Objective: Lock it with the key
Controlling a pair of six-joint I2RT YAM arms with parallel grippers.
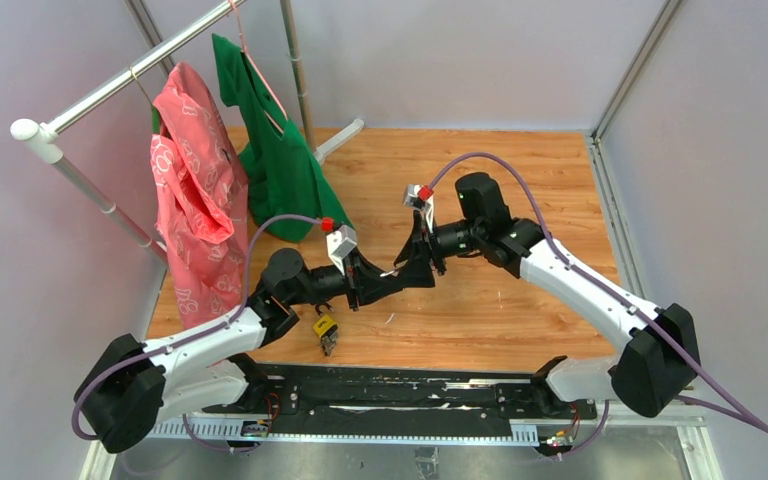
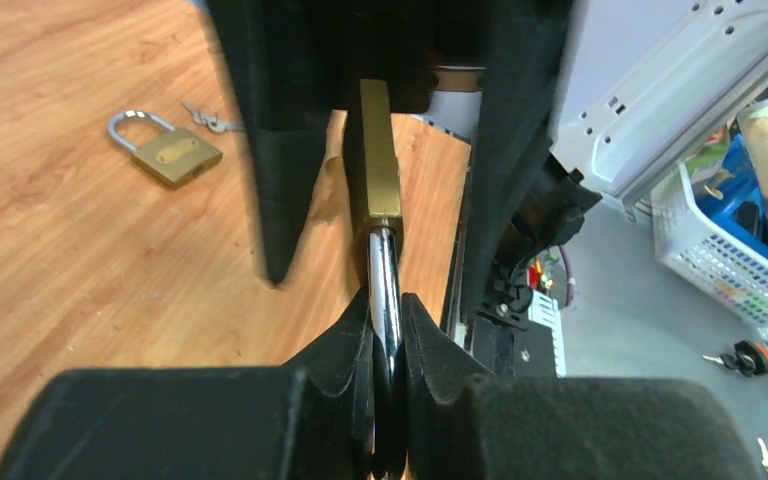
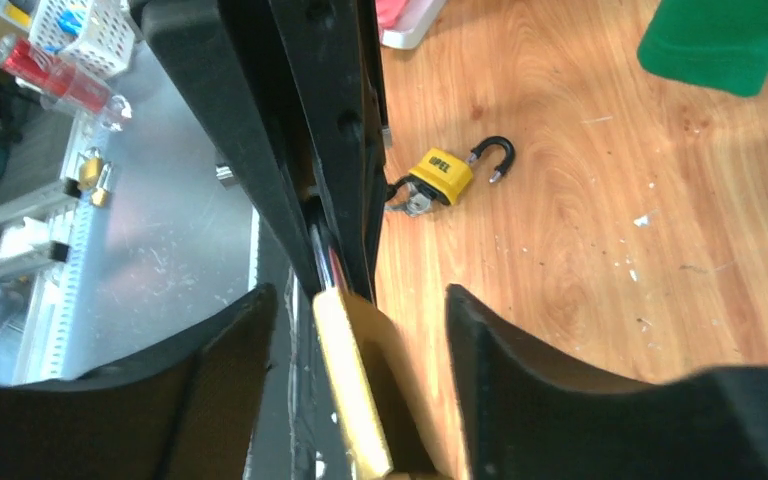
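Observation:
A brass padlock body (image 2: 380,160) with a steel shackle (image 2: 386,285) is held in my left gripper near the middle of the top view. My left gripper (image 1: 390,274) is closed round the shackle in its wrist view. My right gripper surrounds the brass body; its blurred fingers do not grip it. A yellow padlock (image 3: 440,176) with an open shackle lies on the wood with keys attached. Another brass padlock (image 2: 176,156) lies with keys (image 2: 212,120) beside it, hidden behind my right arm in the top view.
A clothes rack with a pink garment (image 1: 195,200) and green garment (image 1: 280,180) stands at the left. The wooden surface (image 1: 510,320) is mostly clear at the front right. White baskets and other items sit outside the board in both wrist views.

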